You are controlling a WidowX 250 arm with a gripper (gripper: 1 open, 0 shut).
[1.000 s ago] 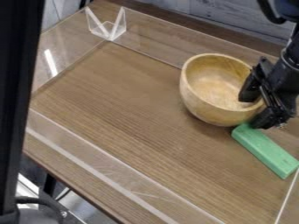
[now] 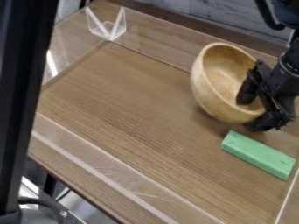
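Observation:
A wooden bowl (image 2: pixel 212 82) is tipped on its side at the right of the tabletop, its opening facing right. My black gripper (image 2: pixel 261 98) is at the bowl's right side, its lower fingers around the rim and partly inside, overlapping the bowl; whether it touches it is hard to tell. A green block (image 2: pixel 257 155) lies below the bowl on the wood, near the right edge.
The wooden tabletop (image 2: pixel 122 122) is bare across the left and middle. A clear plastic piece (image 2: pixel 107 25) sits at the back left. Dark frame posts and cables are along the left edge.
Over the last second the bowl has tilted further onto its side and shifted right, with my gripper beside it. The green block appears further left and slightly lower than a second ago.

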